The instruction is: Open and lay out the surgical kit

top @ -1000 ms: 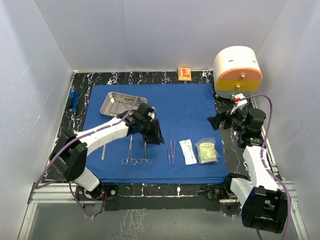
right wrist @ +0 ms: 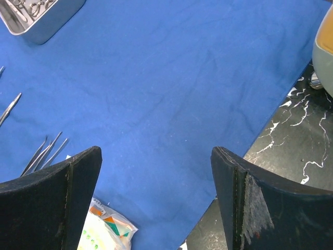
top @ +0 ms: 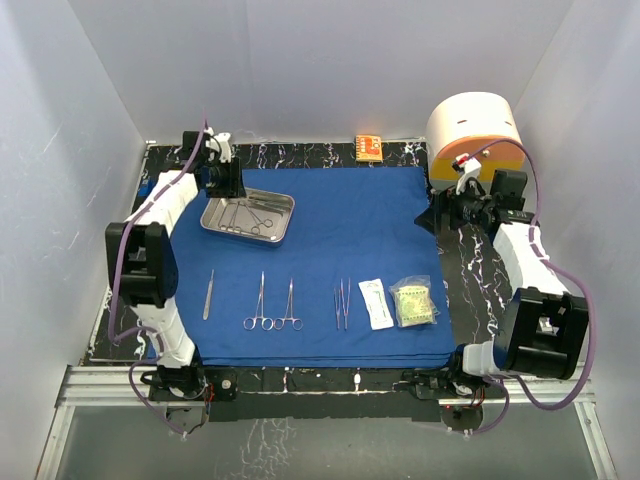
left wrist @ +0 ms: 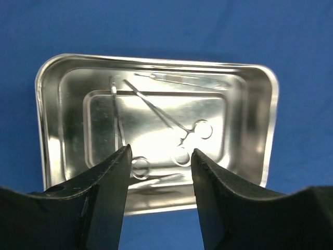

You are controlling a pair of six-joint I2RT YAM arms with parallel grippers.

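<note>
A steel tray (top: 282, 228) holding scissors-like instruments (left wrist: 202, 129) and thin tools rests on the blue cloth (top: 340, 220). My left gripper is open above it, empty. My right gripper stands open and empty over the cloth's right edge. Along the cloth's front lie a thin tool (top: 209, 296), two ringed instruments (top: 265, 323), tweezers (top: 343, 300), a white packet (top: 375, 304) and a bagged yellowish pack (top: 414, 303).
A cream-and-orange cabinet (top: 470, 130) stands at the back right. An orange box (top: 368, 148) is at the back edge. The cloth's middle is clear.
My left gripper has swept from above the front instruments back and left to over the tray. The right arm has moved slightly toward the back.
</note>
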